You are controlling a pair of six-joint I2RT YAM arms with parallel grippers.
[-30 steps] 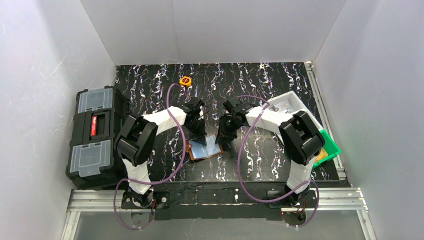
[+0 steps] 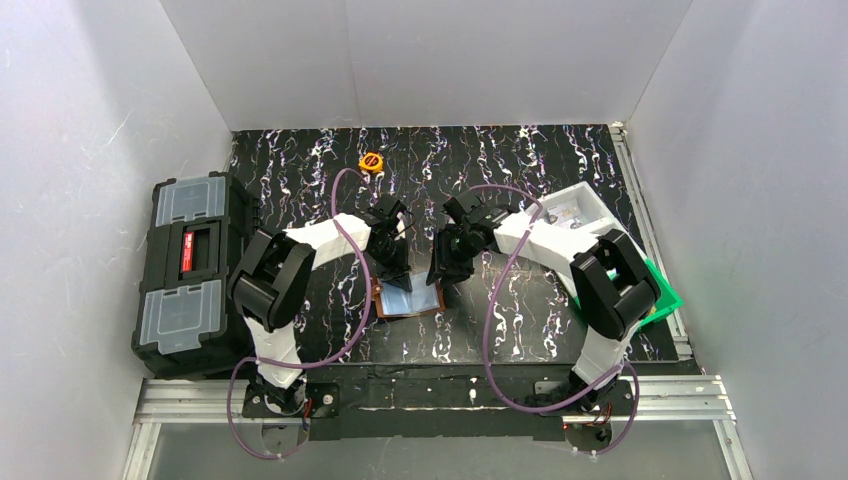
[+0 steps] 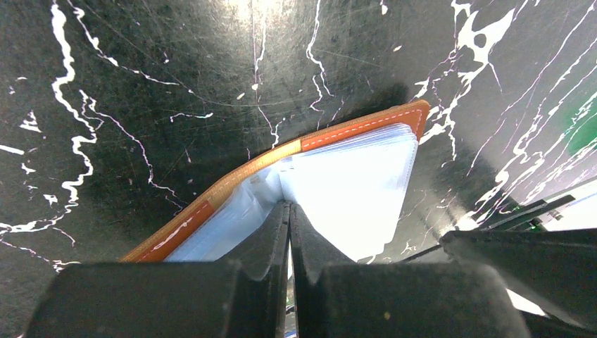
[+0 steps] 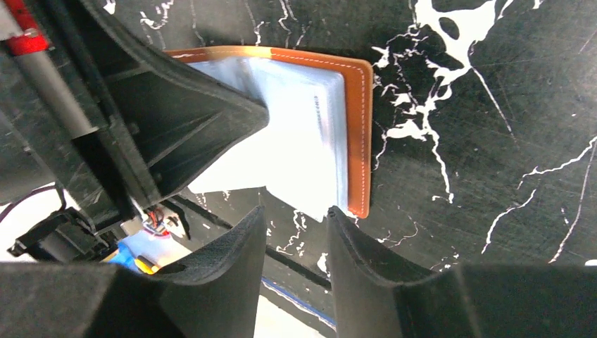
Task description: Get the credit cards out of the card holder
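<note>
The brown leather card holder [image 2: 441,310] lies spread open on the dark marbled table, its translucent whitish sleeves [image 3: 352,186] showing. No separate card can be made out among them. In the left wrist view my left gripper is shut, its tips over the sleeves near the holder's middle; nothing shows between its fingers. My right gripper stands part open just off the edge of the sleeve stack, close to a corner of the leather cover [image 4: 362,134], and its gap is empty. From the top, both grippers hide the holder's far side.
A black toolbox [image 2: 190,270] stands at the left, with a yellow tape measure [image 2: 371,161] at the back. On the right are a white bin [image 2: 590,203] and a green bin [image 2: 668,298], partly behind my right arm. The table's back middle is clear.
Since a second ago the holder has turned slightly, its front edge now more level. My right arm shifted outward to the right. The left arm has barely moved.
</note>
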